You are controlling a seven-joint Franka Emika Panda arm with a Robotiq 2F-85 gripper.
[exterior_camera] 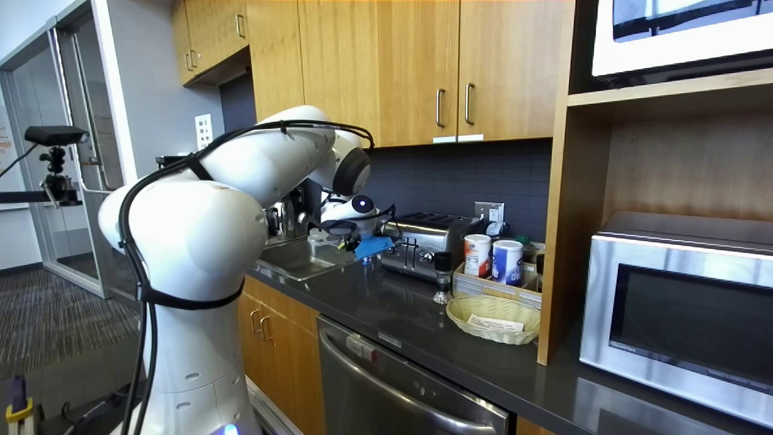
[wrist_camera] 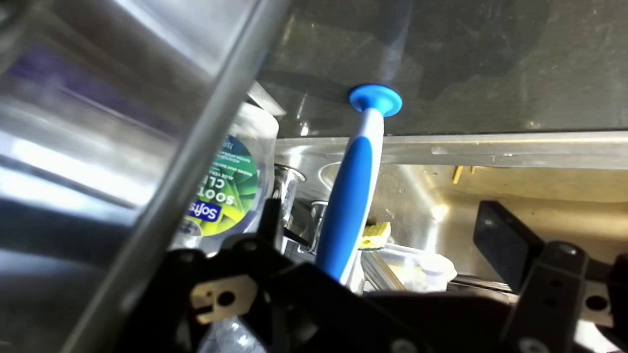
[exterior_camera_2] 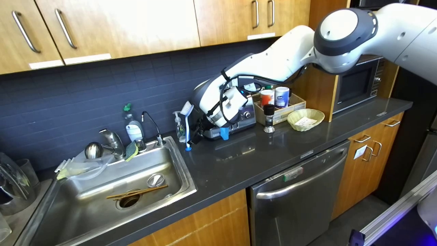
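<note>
A blue-and-white dish brush (exterior_camera_2: pixel 187 127) stands upright on its blue round base on the dark counter, just right of the sink. My gripper (exterior_camera_2: pixel 197 134) is beside it, low over the counter in front of the toaster. In the wrist view the fingers of my gripper are wide apart. The brush's blue handle (wrist_camera: pixel 348 200) shows in the space between the fingers, closer to the left one, and no grip on it shows. Its upper end is hidden behind the gripper body. In exterior view 1 the arm largely hides the fingers.
A soap bottle (wrist_camera: pixel 229 176) stands close by the left finger. The steel toaster (exterior_camera: pixel 420 243) is right beside the gripper. The sink (exterior_camera_2: pixel 186 176) holds chopsticks (exterior_camera_2: pixel 137 192). A pepper grinder (exterior_camera_2: pixel 269 119) and a wicker basket (exterior_camera_2: pixel 301 126) stand farther right; the front counter is clear.
</note>
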